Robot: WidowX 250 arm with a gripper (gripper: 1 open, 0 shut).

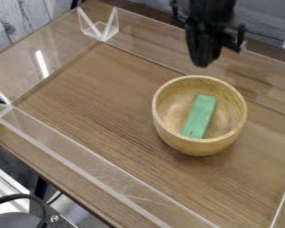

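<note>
A round tan bowl (171, 126) sits on the wooden table (85, 107), right of centre. A green oblong piece (199, 117) lies inside it. My gripper (210, 43) is at the top edge, above and behind the bowl, apart from it and partly out of frame. Its dark fingers are blurred, so I cannot tell how they stand or whether anything is between them.
A small clear plastic container (99, 26) stands at the upper left. Clear strips run along the table's left side, and a dark cable (26, 203) lies at the bottom left. The left and middle of the table are otherwise free.
</note>
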